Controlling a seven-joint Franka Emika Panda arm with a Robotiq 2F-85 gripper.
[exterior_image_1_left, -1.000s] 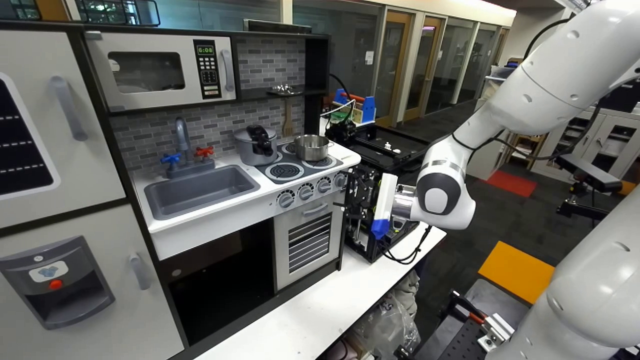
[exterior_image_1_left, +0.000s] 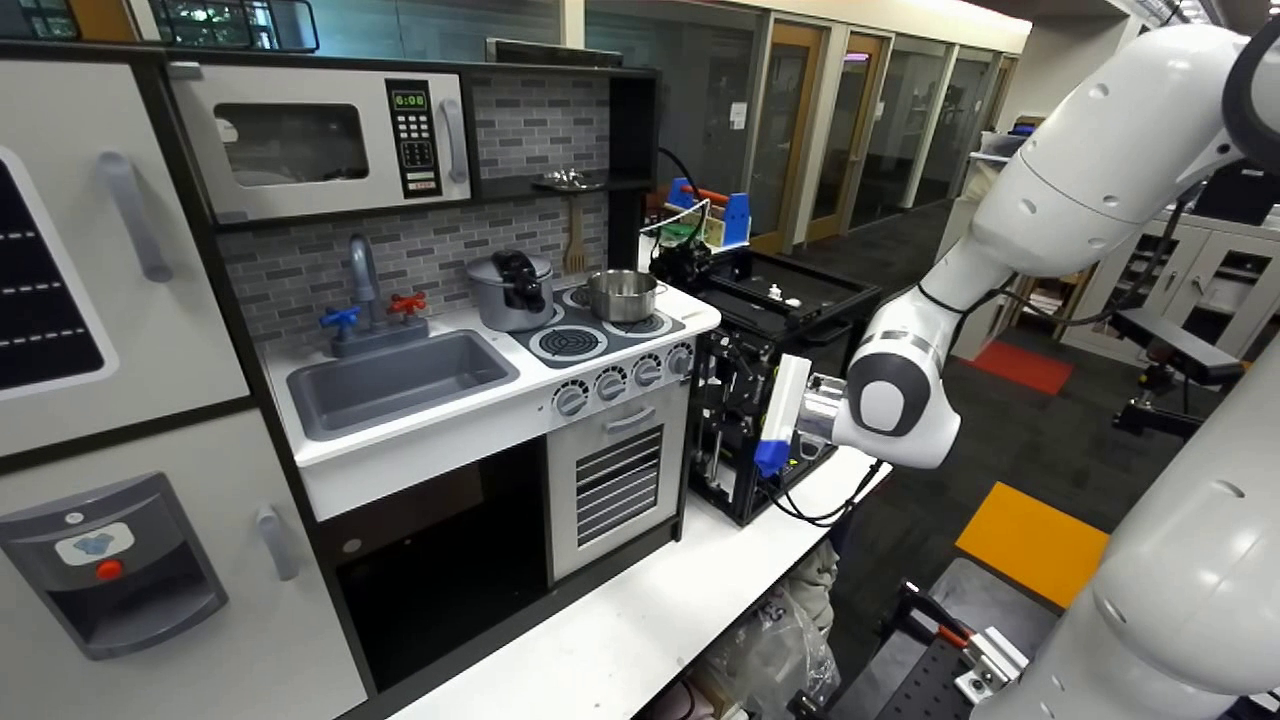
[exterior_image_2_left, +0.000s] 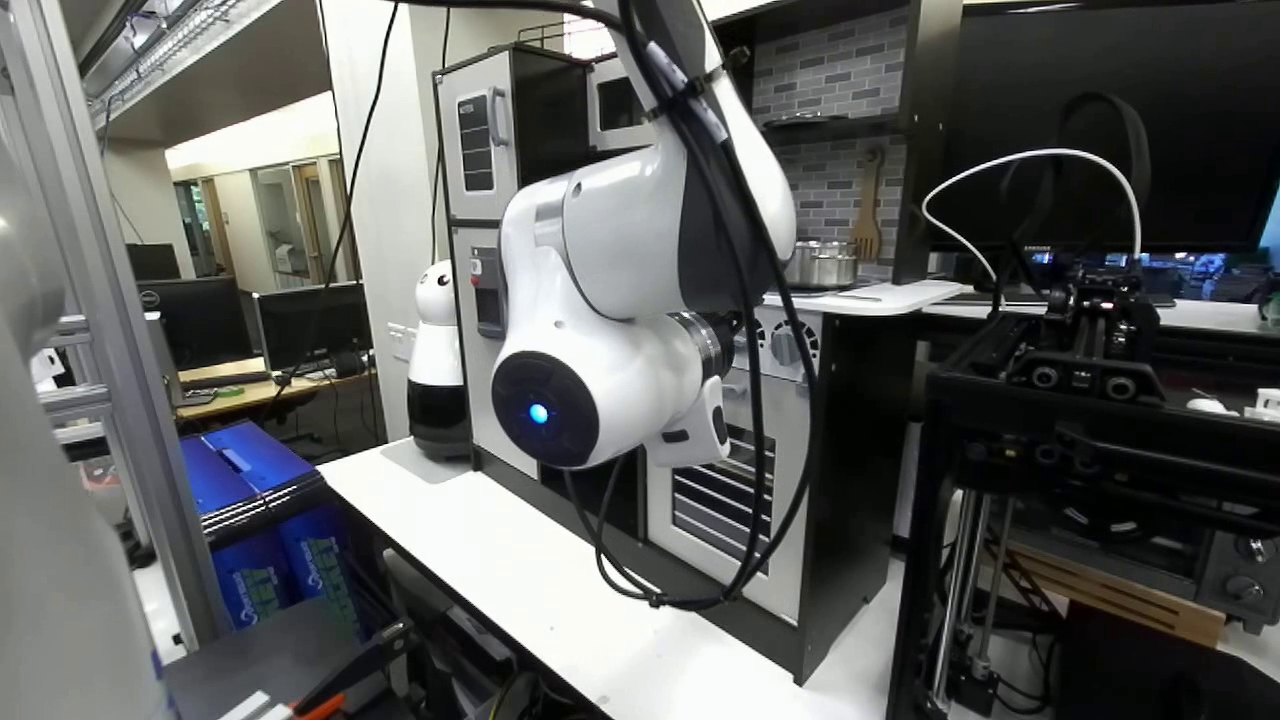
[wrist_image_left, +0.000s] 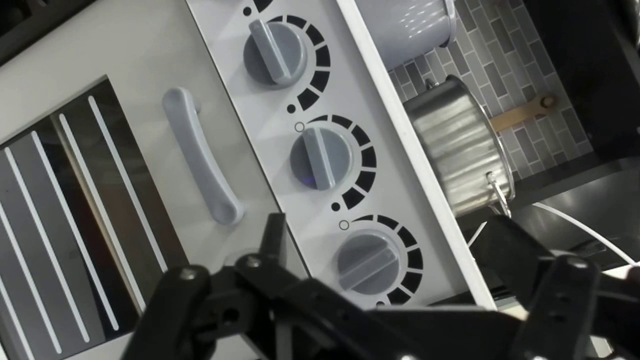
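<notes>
In the wrist view my gripper is open, its two black fingers far apart at the bottom of the picture. Nothing is gripped. Between the fingertips, beyond them, appears the grey stove's end knob (wrist_image_left: 369, 263), its ridge tilted differently from the middle knob (wrist_image_left: 321, 159) and the top knob (wrist_image_left: 274, 53). The grey oven handle (wrist_image_left: 201, 156) lies left of the knobs on the shut oven door. In exterior view 1 my arm's end (exterior_image_1_left: 894, 396) hangs to the right of the toy stove, apart from the end knob (exterior_image_1_left: 680, 360).
A metal pot (exterior_image_1_left: 623, 295) and a grey lidded pot (exterior_image_1_left: 511, 292) stand on the stovetop beside the sink (exterior_image_1_left: 402, 384). A black-framed machine (exterior_image_2_left: 1080, 384) adjoins the kitchen. The white table (exterior_image_1_left: 600, 648) in front is clear.
In exterior view 1 my arm's end has shifted slightly right and a little down, away from the stove. The pots and kitchen look unmoved.
</notes>
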